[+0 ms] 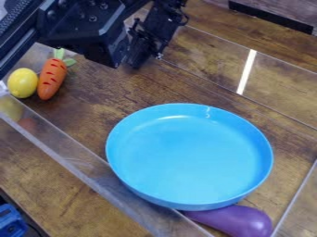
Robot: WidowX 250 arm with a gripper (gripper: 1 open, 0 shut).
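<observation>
My dark gripper (141, 46) is at the top centre of the camera view, over the wooden surface above the blue plate (190, 153). Its fingers are dim and partly hidden by the arm, so their state is hard to make out. An orange toy carrot (51, 79) with a green top lies at the left, beside a yellow lemon-like toy (22, 82). A purple eggplant (236, 220) lies at the lower right, partly under the plate's rim.
Clear plastic walls run along the lower left and right. The wooden floor (205, 74) between gripper and plate is free. A blue object (9, 220) sits outside at the bottom left.
</observation>
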